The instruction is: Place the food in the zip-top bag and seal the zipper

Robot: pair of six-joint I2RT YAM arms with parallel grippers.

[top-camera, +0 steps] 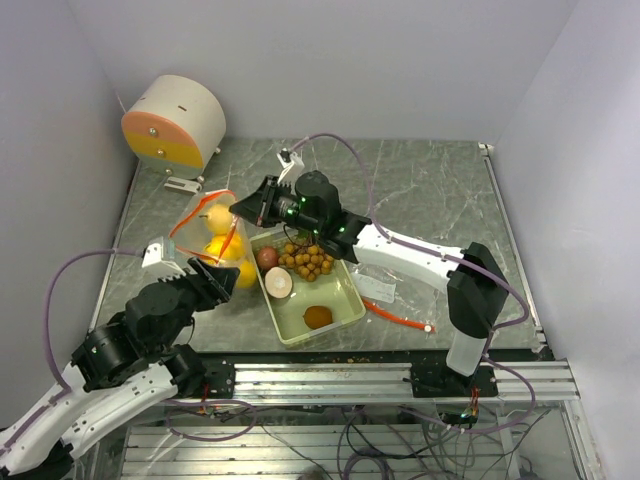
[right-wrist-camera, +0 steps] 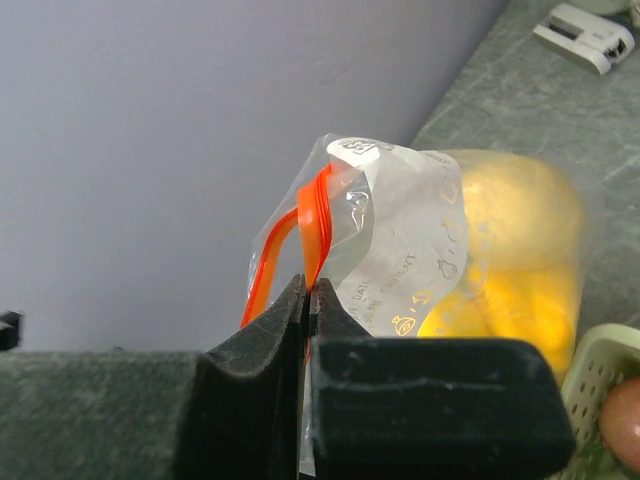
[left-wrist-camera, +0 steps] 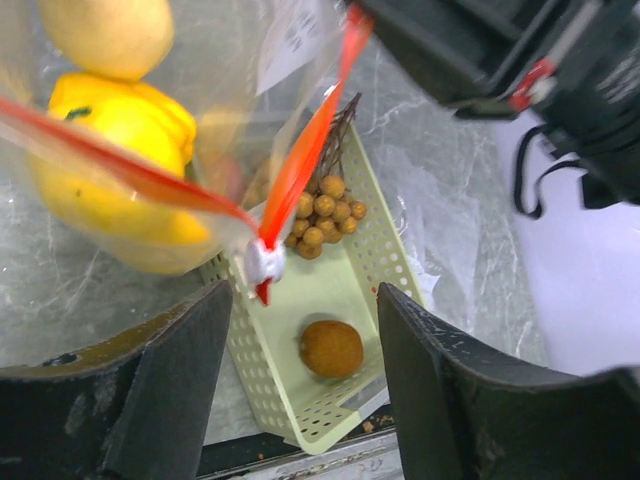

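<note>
The clear zip top bag [top-camera: 186, 233] with its orange zipper stands at the left of the table, mouth up. Inside it are a yellow pepper [left-wrist-camera: 120, 170] and a round tan food item [left-wrist-camera: 108, 30]. My right gripper is shut on the bag's rim, gripping the orange zipper [right-wrist-camera: 316, 225] edge. On the near side, my left gripper is part open with nothing between its fingers; the zipper's corner with its whitish end [left-wrist-camera: 263, 262] hangs just beyond the gap.
A pale green basket [top-camera: 335, 300] right of the bag holds small round fruits [top-camera: 307, 259], a cut item [top-camera: 278, 282] and a brown item [top-camera: 318, 317]. Another orange-zippered bag [top-camera: 400, 319] lies flat farther right. A breadbox [top-camera: 175, 120] stands at back left.
</note>
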